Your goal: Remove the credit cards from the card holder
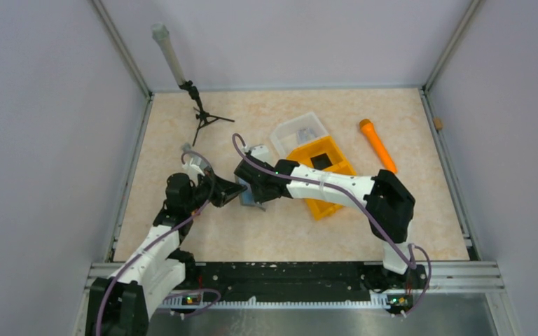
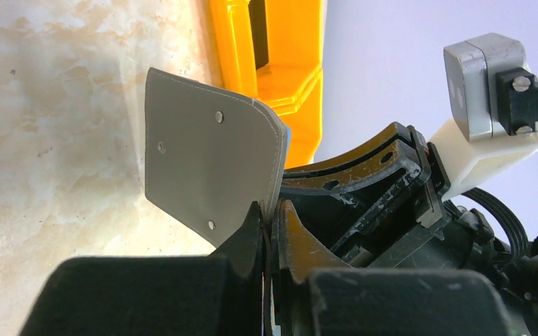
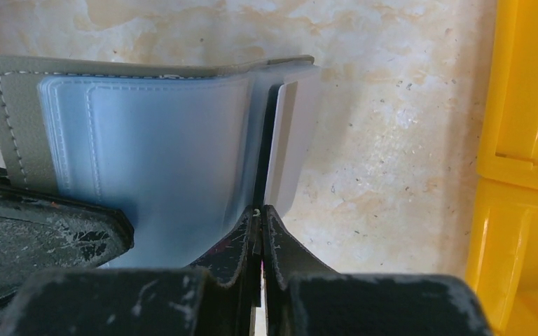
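A grey card holder [image 2: 196, 150] stands on edge, partly opened, with my left gripper shut on one side of it. In the right wrist view its clear bluish sleeves [image 3: 161, 154] face me, and a left finger [image 3: 56, 231] crosses their lower left. Along the holder's right side rises the edge of a white card [image 3: 285, 133] beside a dark strip. My right gripper is shut, its tips at the lower end of that edge; I see nothing clearly pinched between them. From above, the right arm hides much of the holder [image 1: 248, 194].
Right of the holder lies a yellow tray [image 1: 347, 166], with a white translucent container [image 1: 278, 140] behind it. An orange microphone [image 1: 378, 145] rests farther right. A black tripod [image 1: 202, 115] stands at the back left. The front table area is clear.
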